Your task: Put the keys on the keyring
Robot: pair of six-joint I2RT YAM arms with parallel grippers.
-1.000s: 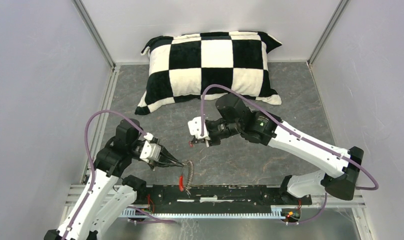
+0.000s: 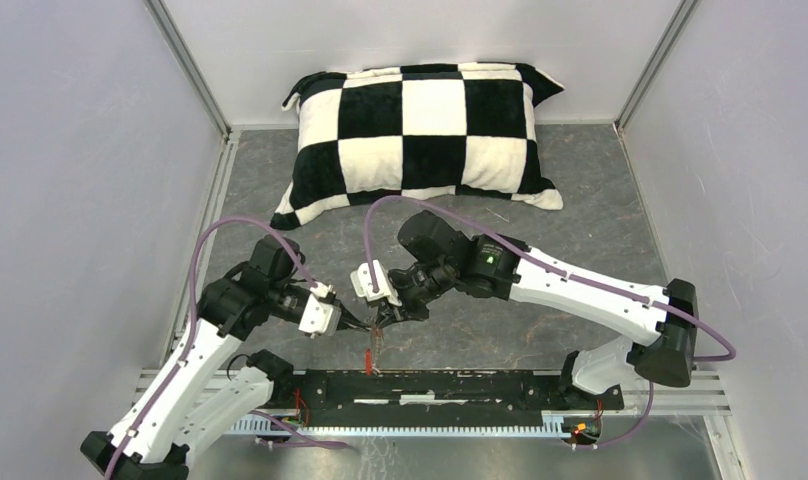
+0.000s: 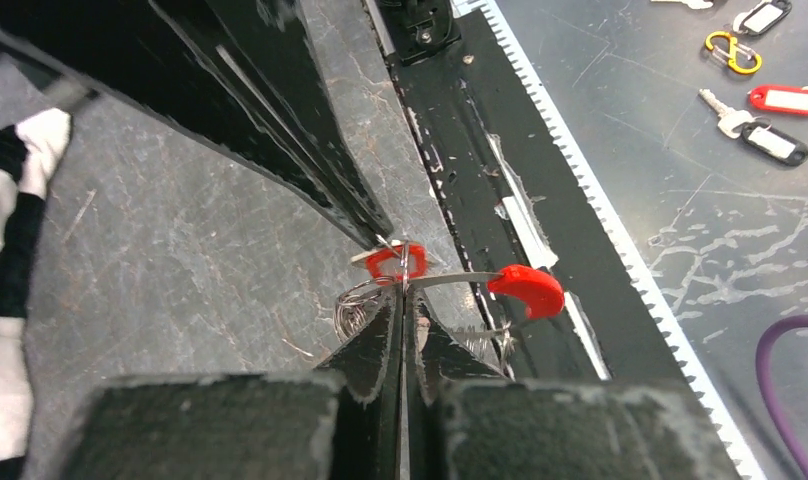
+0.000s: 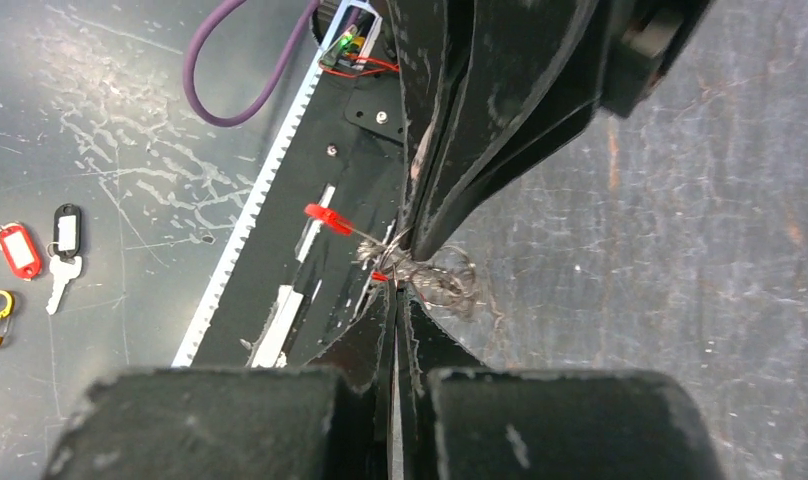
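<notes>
Both gripper tips meet near the front centre in the top view. My left gripper is shut on a thin metal ring, from which hang a red-handled piece (image 3: 523, 290) and a coiled wire tangle (image 3: 355, 315). My right gripper is shut at the same cluster, with a small red-headed item (image 3: 385, 262) at its tips, probably a key, partly hidden. The two sets of fingertips almost touch, so whether the key is through the ring I cannot tell.
A checkered cushion (image 2: 435, 135) lies at the back. Loose tagged keys (image 3: 780, 98) and a yellow carabiner (image 3: 732, 55) lie beyond the black front rail (image 2: 430, 385). Walls flank the grey floor.
My right gripper has moved down and left to meet my left gripper, which has shifted slightly right. The hanging coil is now more hidden between them.
</notes>
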